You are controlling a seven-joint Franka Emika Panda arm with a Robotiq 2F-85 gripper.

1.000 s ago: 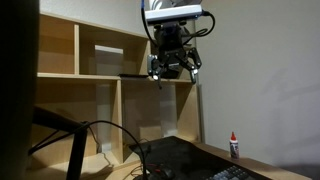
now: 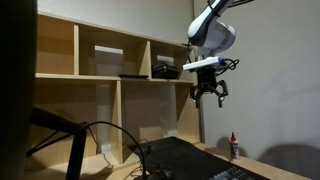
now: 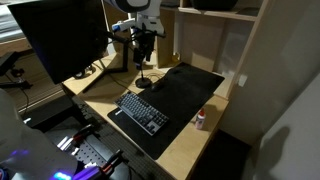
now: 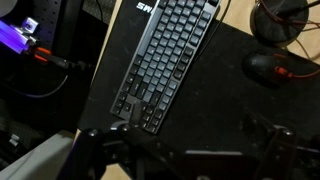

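My gripper (image 2: 209, 99) hangs in the air above the desk, open, with nothing between its fingers. In the wrist view its dark fingers show along the bottom edge, and a black keyboard (image 4: 165, 62) lies beyond them on a dark desk mat (image 4: 215, 105). To the right of the keyboard there, a black mouse (image 4: 270, 68) with a red-lit cable rests on the mat. A small bottle with a red cap (image 3: 200, 119) stands upright near the desk's right edge in exterior view 2, well apart from the gripper.
A large black monitor (image 3: 60, 52) takes up the left of exterior view 2. Wooden shelving (image 2: 110, 85) rises behind the desk, with a dark case (image 2: 165, 71) on one shelf. Much of the mat right of the keyboard is clear. Cables run near the mouse.
In exterior view 1 my gripper has moved to the right and somewhat lower. It stays empty. The bottle and the keyboard have not moved.
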